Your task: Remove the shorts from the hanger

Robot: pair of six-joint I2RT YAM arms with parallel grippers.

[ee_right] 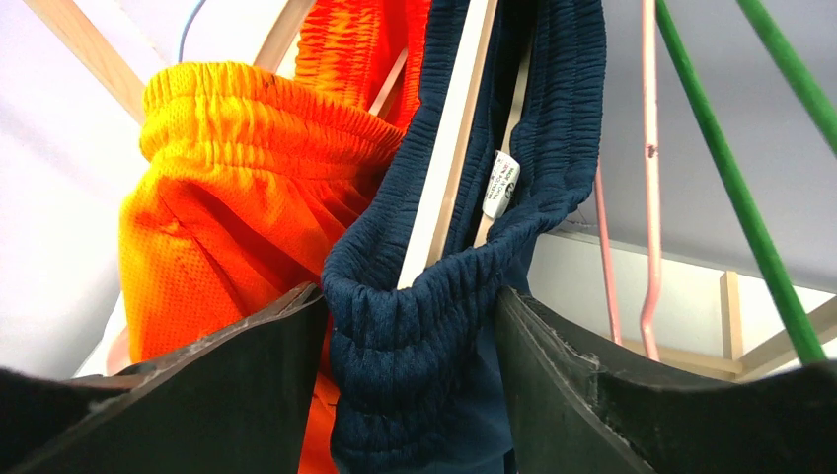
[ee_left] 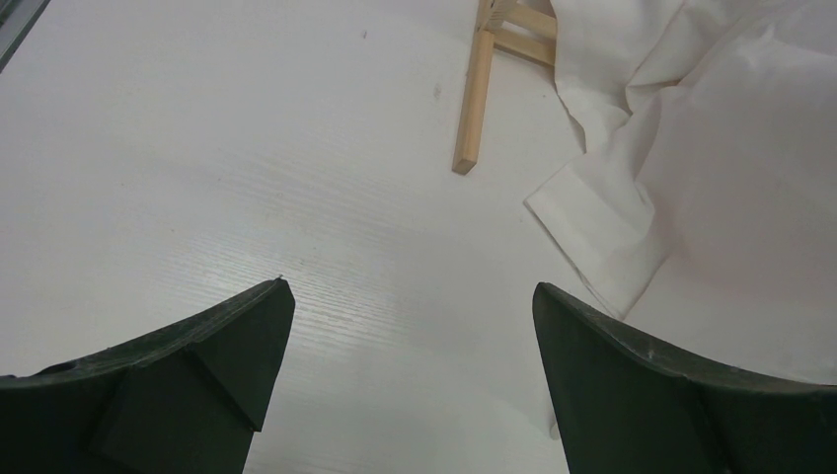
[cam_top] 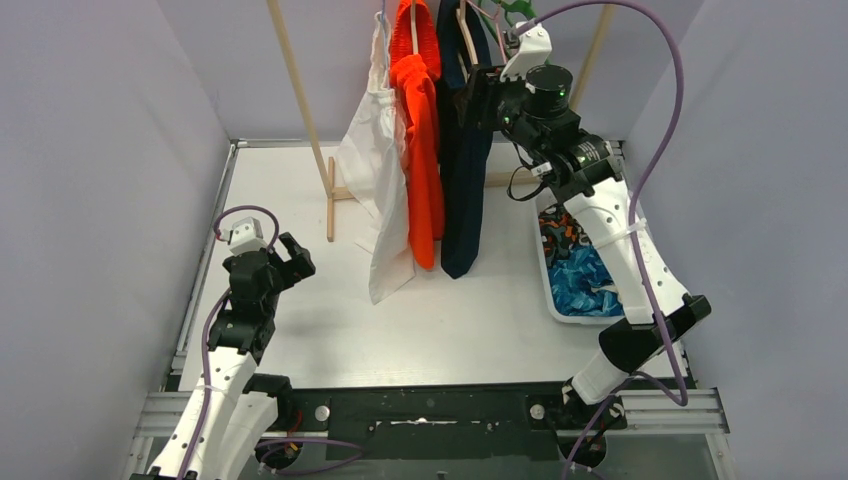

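Navy shorts (cam_top: 462, 220) hang on a wooden hanger (ee_right: 444, 148) at the top centre of the rack, beside orange shorts (ee_right: 227, 217). My right gripper is open around the navy elastic waistband at the hanger's near end, fingers on either side of the bunched fabric. In the top view it is partly hidden by the arm. My left gripper stands open over the bare table at the left, nothing between its fingers, with white fabric (ee_left: 740, 197) to its upper right.
A plastic bin (cam_top: 580, 317) with crumpled clothes sits at the right under the right arm. Green and pink hangers (ee_right: 730, 178) hang right of the navy shorts. The rack's wooden foot (cam_top: 330, 215) stands on the table; the left and front centre are clear.
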